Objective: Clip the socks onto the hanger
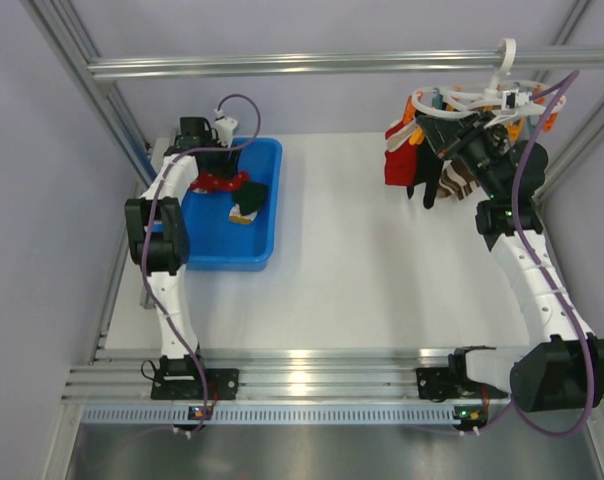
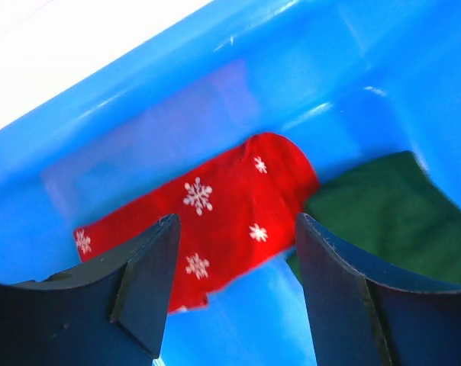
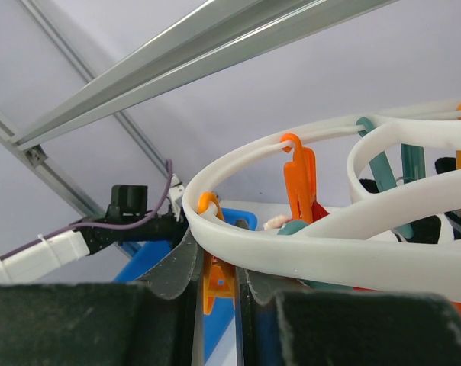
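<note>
A red sock with white snowflakes [image 2: 223, 206] and a dark green sock [image 2: 383, 221] lie in the blue bin [image 1: 223, 261]. My left gripper hangs over them, fingers apart, nothing seen between. At the upper right, socks [image 1: 400, 165] hang from the white round hanger [image 3: 330, 259], which has orange and teal clips [image 3: 299, 183]. My right gripper is shut on an orange clip [image 3: 214, 286] at the hanger's ring; what that clip holds is hidden.
An aluminium bar [image 1: 302, 65] crosses above the workspace, with the hanger's hook on it. The middle of the white table [image 1: 332, 260] is clear.
</note>
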